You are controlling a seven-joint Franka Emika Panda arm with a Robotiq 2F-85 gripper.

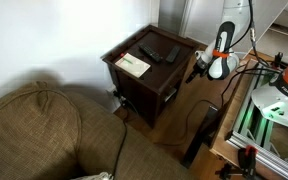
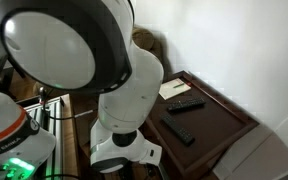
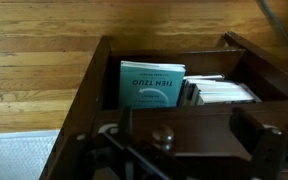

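A dark brown wooden cabinet (image 1: 144, 70) stands by the wall. In the wrist view, a dark compartment (image 3: 108, 92) holds a teal book (image 3: 151, 84) and a stack of white papers or books (image 3: 220, 92). On the dark panel below them is a round knob (image 3: 162, 137). My gripper is open, one finger to each side of that knob, with nothing held. From outside, the gripper (image 1: 193, 75) is low, near the cabinet's right side; whether it touches cannot be told.
On the cabinet top lie a pale notepad (image 2: 172, 89), a black remote (image 2: 186, 103) and another dark device (image 2: 178, 130). A brown couch (image 1: 44, 135) fills the lower left. Cables cross the wood floor (image 1: 169, 130) near my base.
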